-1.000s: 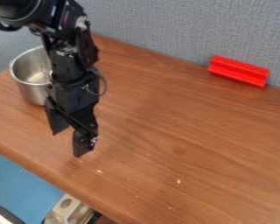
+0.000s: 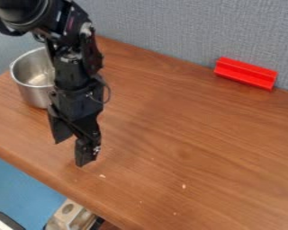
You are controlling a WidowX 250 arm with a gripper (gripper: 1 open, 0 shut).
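Observation:
My black gripper (image 2: pixel 72 142) hangs low over the left part of the wooden table, its fingers open and pointing down, with no object visible between them. Behind the arm on the left stands a metal pot (image 2: pixel 31 76), partly hidden by it. A red ridged block (image 2: pixel 245 74) lies at the back right, against the grey padded wall, well apart from the gripper.
The middle and front right of the table are clear apart from a few small light specks. The table's left edge runs just below the gripper, with a blue surface (image 2: pixel 21 189) and a metal fitting beyond it.

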